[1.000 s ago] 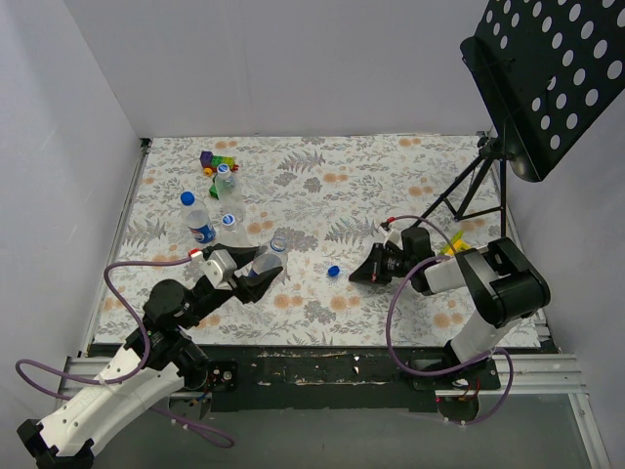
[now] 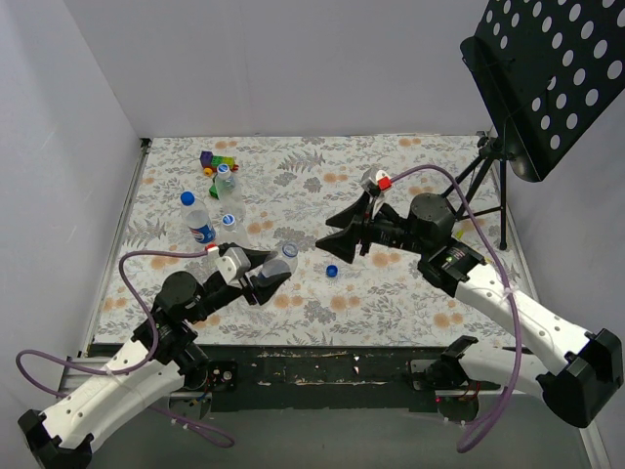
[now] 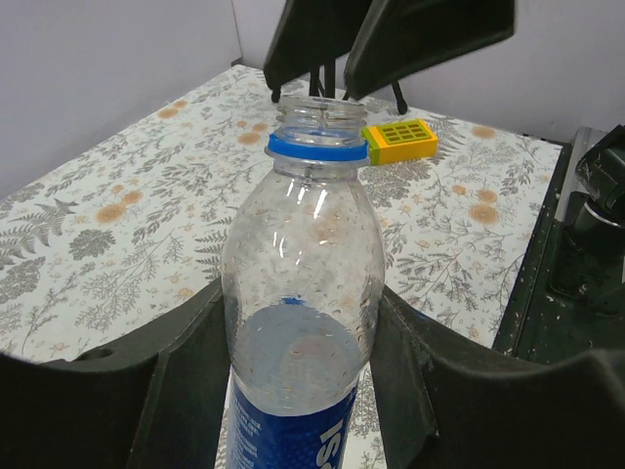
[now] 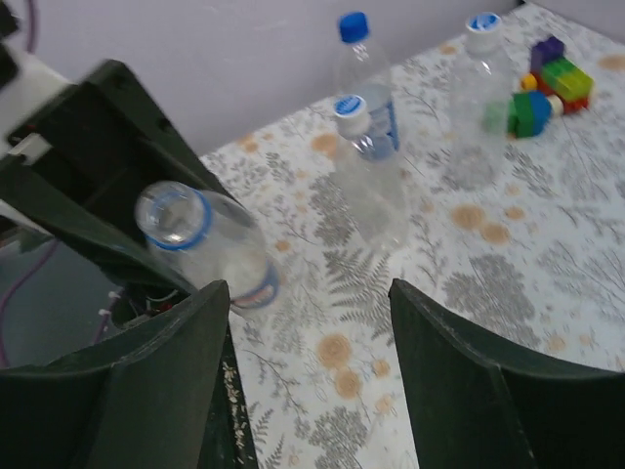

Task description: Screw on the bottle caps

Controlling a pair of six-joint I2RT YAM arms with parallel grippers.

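Observation:
My left gripper [image 2: 271,271] is shut around the body of a clear bottle [image 3: 311,220]. In the left wrist view this bottle stands upright with a bare threaded mouth, a blue neck ring and a blue label. A loose blue cap [image 2: 332,271] lies on the table to the right of it. Raised above the table, my right gripper is open with nothing between its fingers. In the left wrist view its dark, blurred fingers [image 3: 430,39] show close behind and above the bottle's mouth.
At the back left stand several capped bottles [image 2: 198,217], with colourful toy blocks [image 2: 217,162] behind them. A yellow object [image 3: 400,142] lies at the right near a black stand [image 2: 503,200]. The table's back middle is clear.
My right gripper has risen from beside the loose cap, opened wider and moved left toward the bottle. The cap remains on the table. My left gripper has shifted slightly right with the bottle.

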